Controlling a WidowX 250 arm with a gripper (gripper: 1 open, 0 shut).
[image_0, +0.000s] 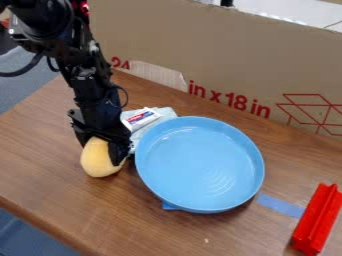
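Note:
My black gripper reaches down from the upper left onto a pale yellow, rounded object on the wooden table, left of a blue plate. Its fingers are over the object's upper part; whether they grip it is hard to tell. Behind them lie a light cloth and a white tube with a red and blue label, partly hidden by the arm and plate.
A red object lies at the table's right edge. A cardboard box stands along the back. Bare table stretches to the left and in front.

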